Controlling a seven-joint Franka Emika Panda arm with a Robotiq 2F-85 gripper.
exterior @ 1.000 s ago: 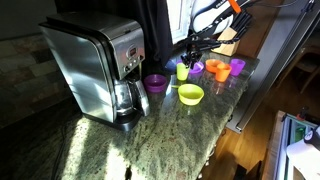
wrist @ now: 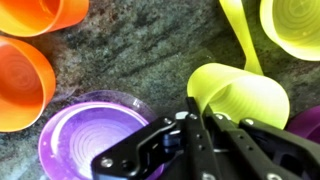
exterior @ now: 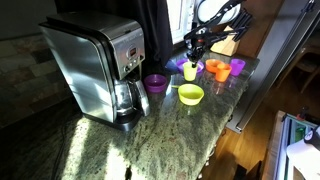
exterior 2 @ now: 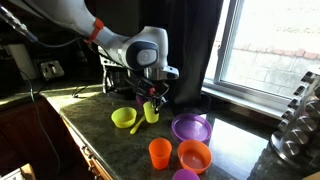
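Note:
A yellow-green cup point(wrist: 245, 98) lies tilted under my gripper in the wrist view, its rim caught between the fingers. The fingers are shut on that rim. In exterior view 2 the cup point(exterior 2: 151, 112) hangs below the gripper point(exterior 2: 152, 101), close to the counter; whether its base touches cannot be made out. Exterior view 1 shows the same cup point(exterior: 189, 73) behind the yellow bowl point(exterior: 190, 94).
A purple plate point(exterior 2: 192, 128), an orange cup point(exterior 2: 160, 153) and an orange bowl point(exterior 2: 194, 156) stand nearby. A yellow utensil point(wrist: 240, 32) lies beside the held cup. The coffee maker point(exterior: 105, 70) is on the left, with bare counter point(exterior: 150, 145) in front.
In exterior view 1 the gripper and the yellow cup have shifted a little to the right. The bowls and the coffee maker have stayed put.

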